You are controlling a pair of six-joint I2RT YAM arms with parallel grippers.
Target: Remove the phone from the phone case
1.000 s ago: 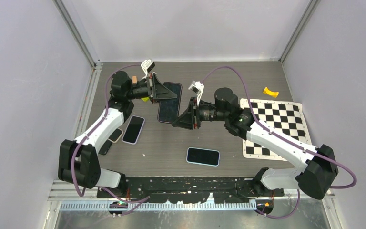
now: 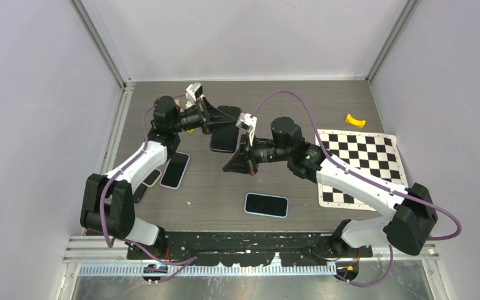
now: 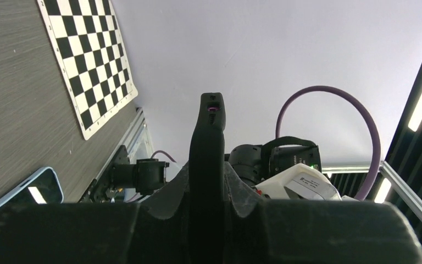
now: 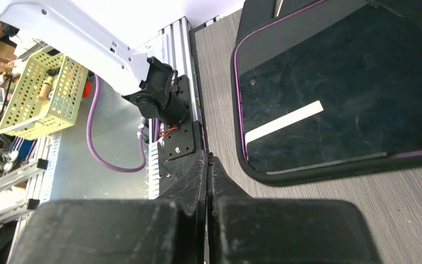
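Note:
A dark-screened phone (image 2: 224,139) in a black case hangs above the table, my left gripper (image 2: 234,119) shut on its far part. In the left wrist view the cased phone (image 3: 207,148) stands edge-on, clamped between the left fingers. The right wrist view shows its screen (image 4: 351,88) framed by the case's black rim (image 4: 329,171), with a purple line along the left edge; the phone is still in the case. My right gripper is shut with nothing between its fingertips, just outside the phone's lower-left corner. Much of the phone's far part is hidden behind the left gripper from above.
Another phone (image 2: 266,205) lies near the front, and a purple-edged phone (image 2: 175,170) lies at left beside smaller ones. A checkerboard (image 2: 350,199) covers the right side, with a yellow object (image 2: 355,121) behind it. Bare table (image 2: 212,200) lies below the grippers, which are close together.
The right gripper has shifted slightly left and forward; the phone's corner, earlier at its fingertips, is now clear of them. Its fingers closed just outside that corner and caught neither the phone nor the case. The left gripper and phone have turned and moved slightly right.

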